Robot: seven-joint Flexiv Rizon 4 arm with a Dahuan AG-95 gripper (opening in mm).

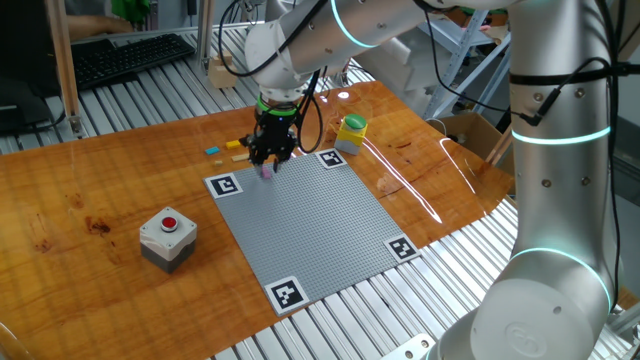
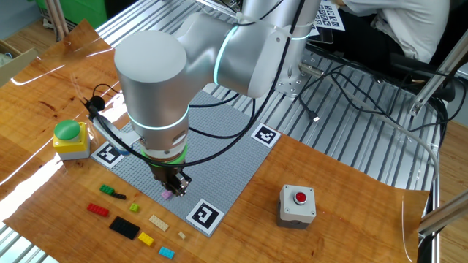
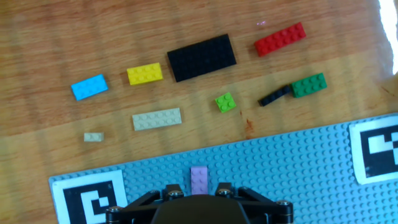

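A purple brick point(image 3: 199, 179) sits on the studded grey baseplate point(image 1: 310, 225), close to its edge beside the loose bricks. My gripper is just above that brick, its fingertips apart on either side with a gap wider than the brick. In exterior view 1 the gripper point(image 1: 268, 165) is over the plate's far edge, the purple brick point(image 1: 266, 172) showing below it. From the other side, the purple brick point(image 2: 167, 195) peeks out by the gripper's tips. Its near end is hidden by the gripper in the wrist view.
Loose on the wood lie a black brick point(image 3: 201, 58), a red brick point(image 3: 280, 39), a yellow brick point(image 3: 145, 74), a blue brick point(image 3: 89, 87), a beige brick point(image 3: 157, 119) and several smaller ones. A red-button box point(image 1: 168, 240) and a green-button box point(image 1: 351, 133) flank the plate.
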